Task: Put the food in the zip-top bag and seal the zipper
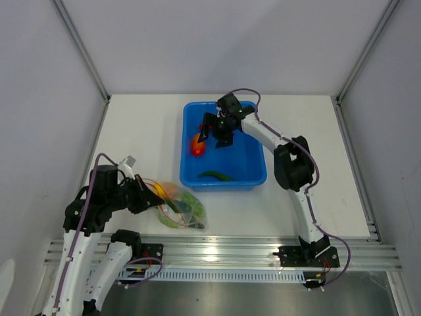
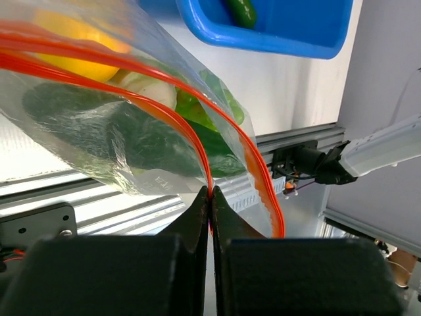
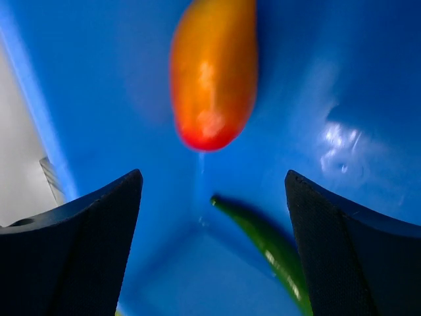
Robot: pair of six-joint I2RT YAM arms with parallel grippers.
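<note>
In the left wrist view, my left gripper is shut on the orange-edged rim of a clear zip top bag. The bag's mouth stands open, with a yellow food and several green pieces inside. My right gripper hangs over the blue bin, its fingers apart and nothing between them. An orange-red mango-like food lies in the bin beyond the fingertips, apart from them. Closer to the right finger in the right wrist view is a green chili pepper. The right arm partly covers the bin in the top view.
Small red food shows at the bin's back, partly behind the right gripper. The white table is clear left of the bin and on the right. A metal rail runs along the front edge.
</note>
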